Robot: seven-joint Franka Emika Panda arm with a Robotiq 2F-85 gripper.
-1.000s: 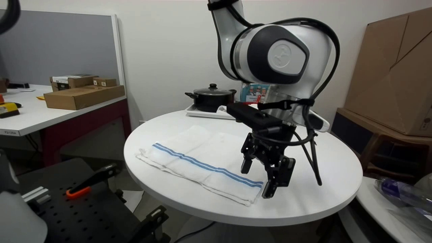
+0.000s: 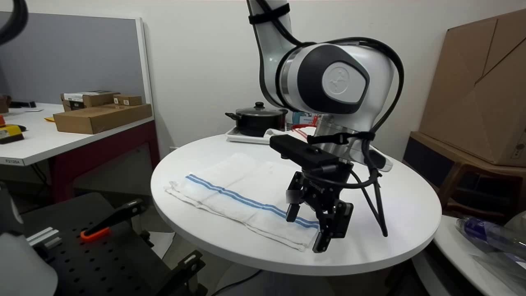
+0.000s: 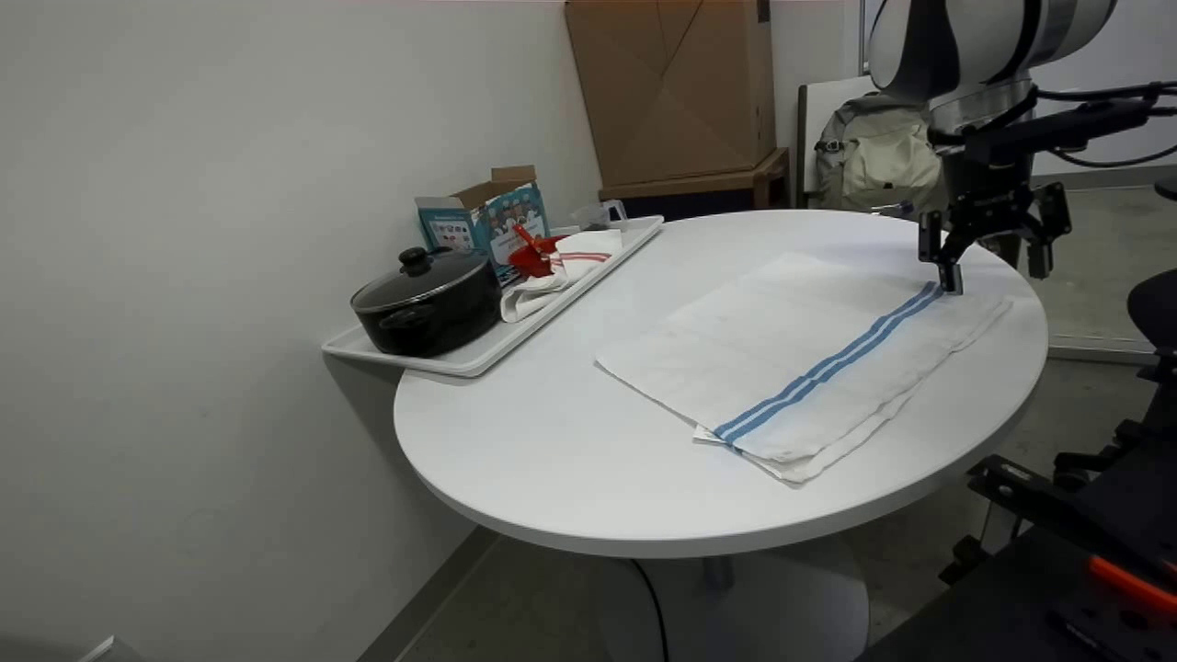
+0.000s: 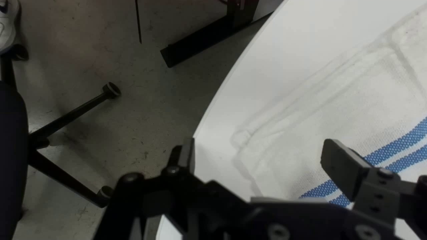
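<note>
A white towel point(image 2: 236, 185) with two blue stripes lies folded flat on the round white table point(image 3: 530, 463). Over the towel's right end in exterior view 1 hangs my gripper point(image 2: 306, 232), pointing down with its fingers spread and nothing between them. Exterior view 2 has the gripper point(image 3: 999, 276) at the far right end of the towel point(image 3: 761, 320), by the stripes. From the wrist, one finger point(image 4: 344, 168) appears over the striped part of the towel point(image 4: 304, 136), while the other finger point(image 4: 186, 156) is at the table's edge. Whether either fingertip touches the cloth cannot be told.
A white tray point(image 3: 485, 359) at the table's back holds a black lidded pot point(image 3: 430, 303), a box point(image 3: 513, 221) and a red-striped cloth point(image 3: 585, 248). Bare tabletop separates tray and towel. A dark perforated plate with a black and orange clamp is near the front left.
My gripper has come lower and slightly toward the left and front of the table in exterior view 1. The towel looks unmoved.
</note>
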